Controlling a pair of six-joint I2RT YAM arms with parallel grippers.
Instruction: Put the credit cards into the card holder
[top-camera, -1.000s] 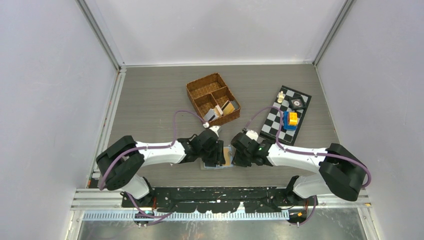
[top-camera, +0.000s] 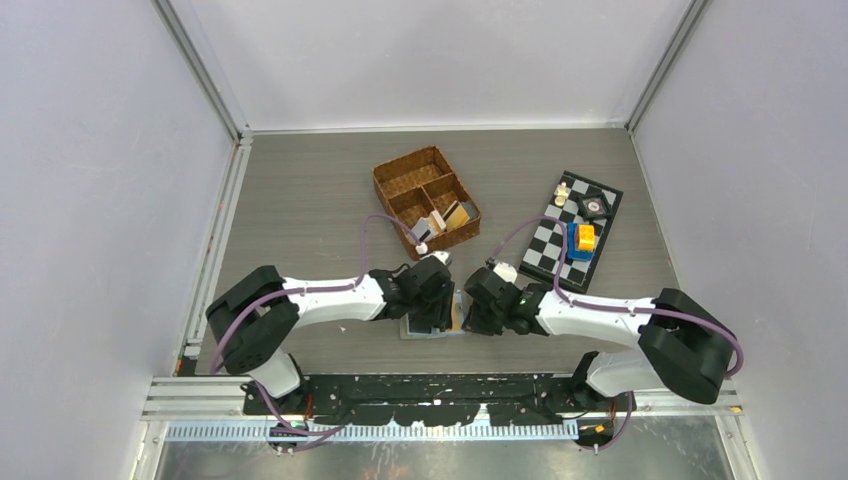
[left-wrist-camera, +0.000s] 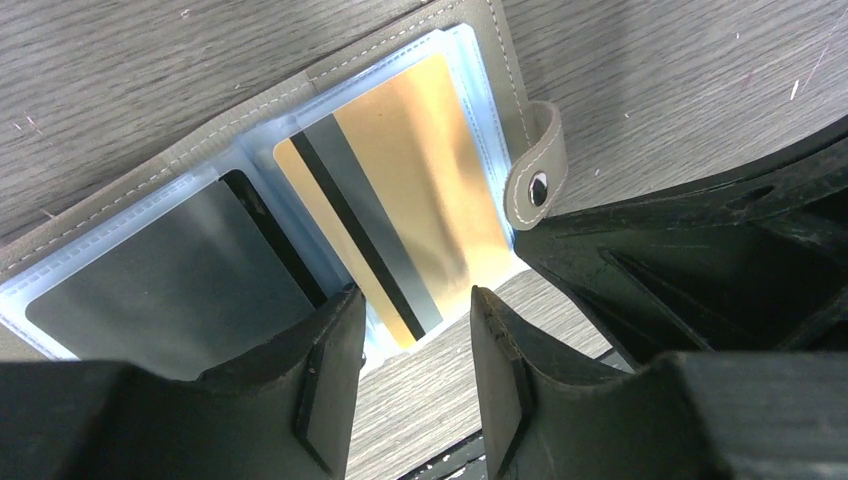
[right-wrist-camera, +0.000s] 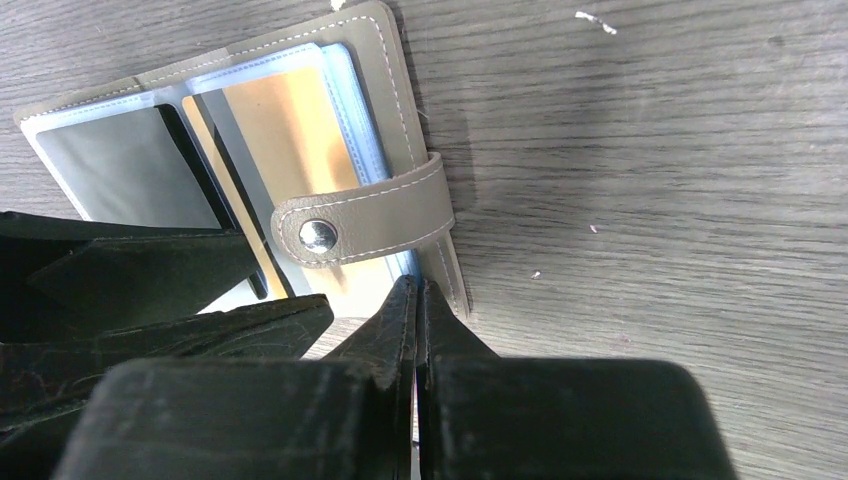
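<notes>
The card holder (left-wrist-camera: 512, 80), grey-beige with clear pockets, lies open and flat. A dark card (left-wrist-camera: 170, 285) fills its left pocket; a gold card (left-wrist-camera: 415, 150) with a black stripe is in the other pocket, its left edge showing along the pocket's side. Low over the gold card, my left gripper has its fingertips apart, one beside the card's left edge; whether they pinch it is unclear. At the holder's right edge, beside the snap strap (right-wrist-camera: 370, 220), my right gripper is shut with nothing between its fingers.
Behind the arms stands a wicker basket (top-camera: 408, 172) with several cards (top-camera: 455, 215) in its front right compartments. To the right is a checkered board (top-camera: 547, 240) carrying a yellow-and-blue block (top-camera: 583, 240). The table's left side is bare.
My left arm has shifted slightly to the right, with its gripper moving farther over the gold card. The right arm and the holder stay about where they were.
</notes>
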